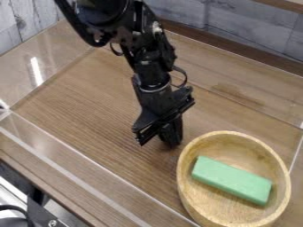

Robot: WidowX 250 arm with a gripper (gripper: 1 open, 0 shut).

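Note:
My black gripper (159, 135) is low over the wooden table, just up and to the left of a wooden bowl (190, 200). The fingers look shut; I cannot make out anything between them. A pale green block (231, 180) lies inside the bowl at the lower right.
The wooden table (83, 106) is clear to the left of and behind the gripper. Grey walls stand beyond its far edges, and dark cables show at the lower left corner.

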